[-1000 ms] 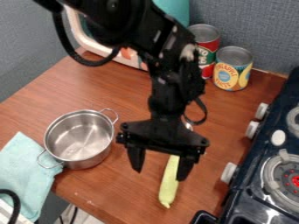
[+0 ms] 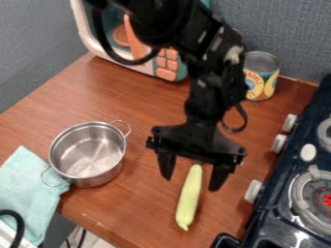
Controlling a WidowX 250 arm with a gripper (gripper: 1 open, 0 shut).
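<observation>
My black gripper (image 2: 192,170) points down over the wooden table, open, its two fingers apart above the upper end of a pale yellow, elongated item (image 2: 188,203), perhaps corn or a vegetable, lying lengthwise toward the front. Nothing shows held between the fingers. A steel pot (image 2: 87,165) with two handles stands to the left.
A stove (image 2: 278,223) with white knobs fills the right edge. A can (image 2: 260,76) stands at the back right, a toy-like kitchen item (image 2: 167,64) at the back left. A light blue cloth (image 2: 29,181) lies at the left. The table's upper left is otherwise clear.
Over the last second the arm shifted slightly right, uncovering more of the yellow item's upper end.
</observation>
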